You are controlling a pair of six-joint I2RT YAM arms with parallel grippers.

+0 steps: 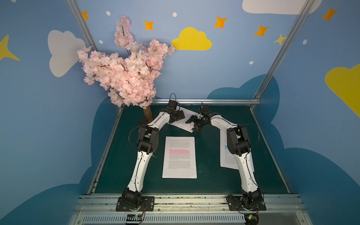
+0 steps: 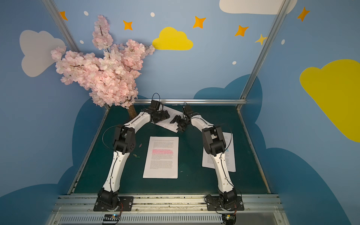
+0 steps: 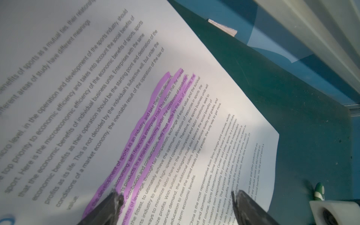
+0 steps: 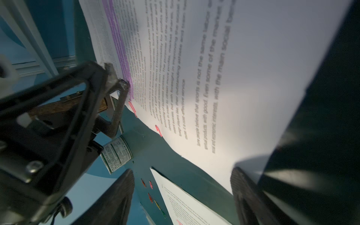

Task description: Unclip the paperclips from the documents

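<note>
The back document (image 1: 186, 122), marked with purple lines, lies askew below both grippers. My left gripper is open over its printed face, nothing held. A blue curved piece (image 3: 6, 220), perhaps a paperclip, shows at the left wrist view's lower left corner. In the right wrist view, two red paperclips (image 4: 132, 108) sit on the document's edge near the left gripper's fingers (image 4: 118, 112). My right gripper stands open by the sheet's near corner; whether it touches the paper cannot be told. Loose paperclips (image 2: 135, 155) rest on the table.
A pink-highlighted document (image 1: 179, 157) lies at centre front. The blue-highlighted document (image 1: 228, 159) is partly under the right arm. The blossom tree (image 1: 148, 114) rises at back left, near the left arm. Bare green table (image 1: 210, 161) separates the two front papers.
</note>
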